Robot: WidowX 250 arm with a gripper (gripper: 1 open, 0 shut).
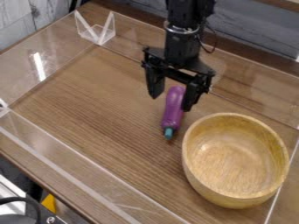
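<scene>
My black gripper (177,80) is open, its fingers spread to either side above the upper part of a purple elongated object (174,111) with a teal tip at its lower end, lying on the wooden table. I cannot tell whether the fingers touch it.
A large beige bowl (232,184) sits at the lower right, close to the purple object. A clear wire-like or plastic item (97,26) stands at the top left. The left and middle of the table (76,105) are clear. A dark cable lies at the bottom left corner.
</scene>
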